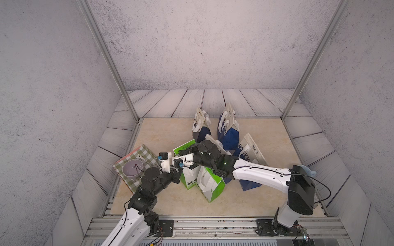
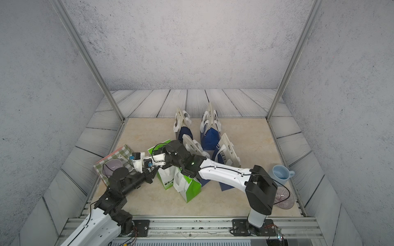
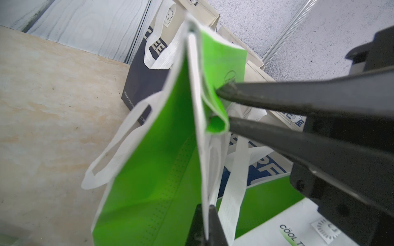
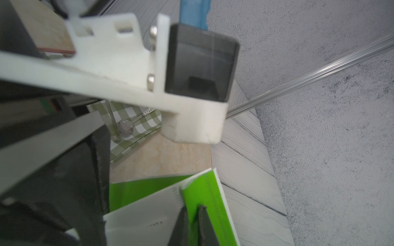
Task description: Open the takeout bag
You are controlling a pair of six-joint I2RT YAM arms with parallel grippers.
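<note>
The green and white takeout bag (image 3: 151, 192) stands upright in the left wrist view, its mouth a narrow slit between two walls. My left gripper is shut on the bag's thin white wall edge, which runs between its tips. From the right reach the dark fingers (image 3: 287, 96) of my right gripper, parted, with their tips at the bag's folded green side near the top. In the right wrist view my right gripper is partly open over the green side panel (image 4: 209, 192) of this bag. From above, both arms hide much of it.
Another green and white bag (image 1: 211, 184) stands close in front. Blue and beige bags (image 1: 228, 133) crowd the back and right. A purple bowl (image 1: 133, 168) sits on a checkered cloth (image 1: 123, 162) at left. A blue mug (image 2: 282, 173) is far right. The front table strip is clear.
</note>
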